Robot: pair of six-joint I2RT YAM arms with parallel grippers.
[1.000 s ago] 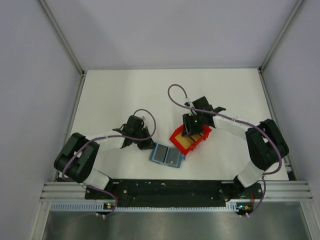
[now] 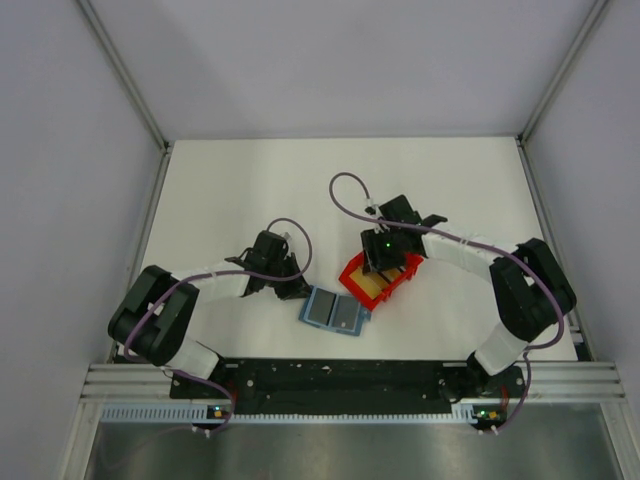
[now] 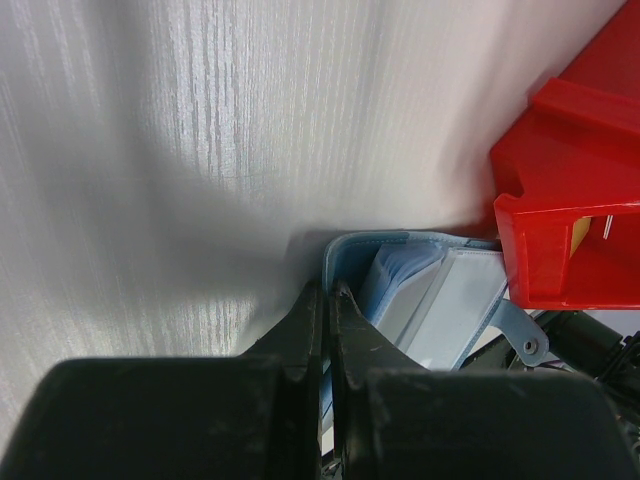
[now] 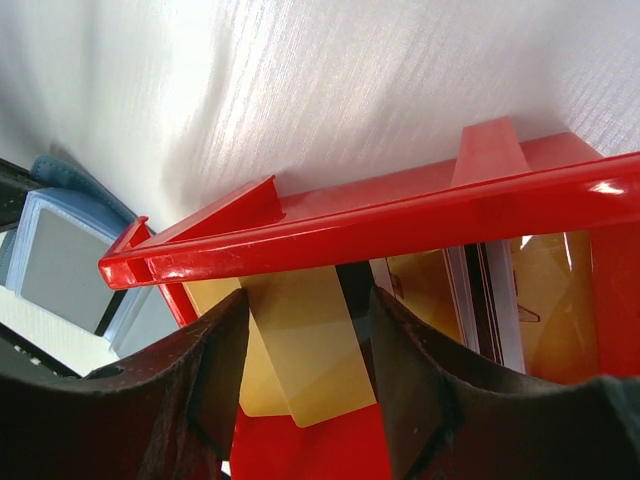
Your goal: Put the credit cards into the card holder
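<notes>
A blue card holder [image 2: 335,310] lies open near the table's front, showing two grey panels in the top view. My left gripper is shut at its left edge, with the thin blue rim [image 3: 400,238] running in between the fingertips. In the red tray [image 4: 350,230] several cards stand in slots. My right gripper is open over this tray, its fingers on either side of a gold card [image 4: 310,345]. A gap remains on the card's right, where a dark card edge [image 4: 357,290] shows.
More cards [image 4: 485,300], gold, white and black, stand to the right in the tray. The tray's near left corner almost touches the holder. The white table [image 2: 250,185] is bare behind both arms.
My right gripper has shifted slightly to the left and toward the table's front over the tray. The left arm, holder and tray stay where they were.
</notes>
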